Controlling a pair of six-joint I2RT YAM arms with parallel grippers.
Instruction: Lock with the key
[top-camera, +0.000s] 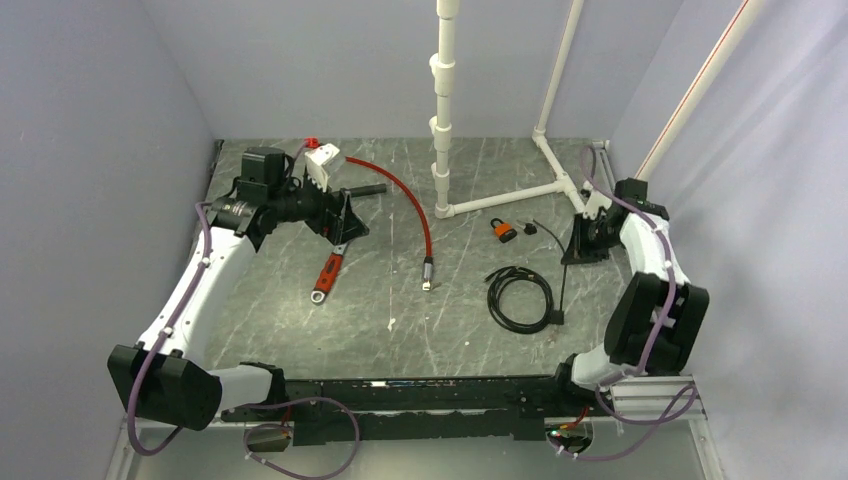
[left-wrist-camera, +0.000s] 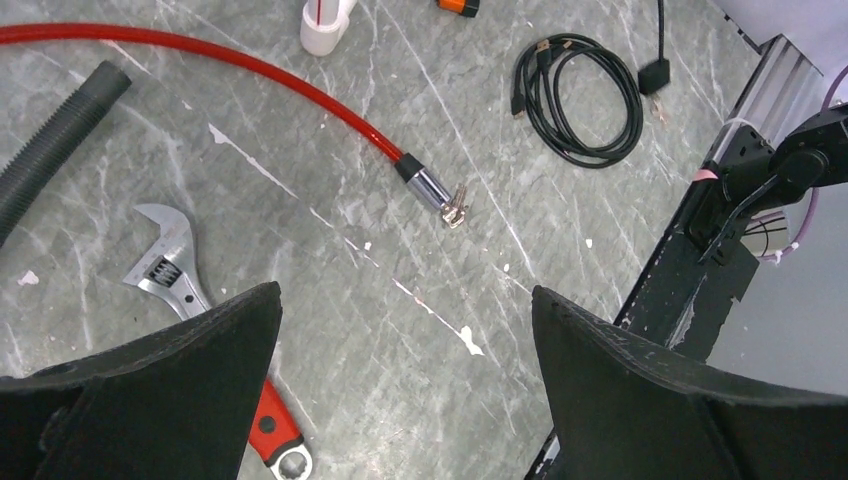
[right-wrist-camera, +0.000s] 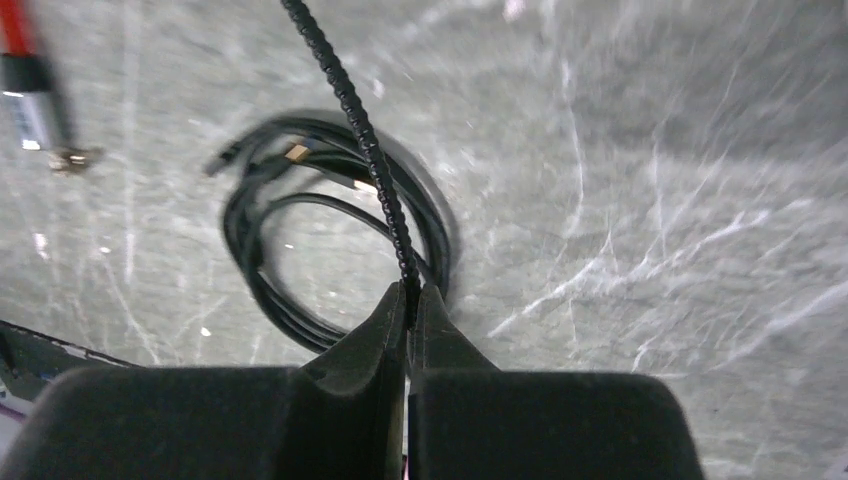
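In the right wrist view my right gripper is shut on a thin black braided cable (right-wrist-camera: 362, 130). From the fingers the cable drops to a black lock block (top-camera: 557, 317), and its free end points up and left. Keys (left-wrist-camera: 657, 108) dangle at that block in the left wrist view; whether it touches the table I cannot tell. An orange padlock (top-camera: 503, 231) lies on the table beside a small black lock (top-camera: 529, 228). A red cable lock (left-wrist-camera: 425, 188) with keys lies mid-table. Empty and wide apart are the fingers of my left gripper.
A coiled black USB cable (left-wrist-camera: 636, 105) lies beside the lock block. An adjustable wrench (top-camera: 329, 272) and a grey hose (top-camera: 368, 189) lie at the left. White pipes (top-camera: 505, 199) border the back. The table's front middle is clear.
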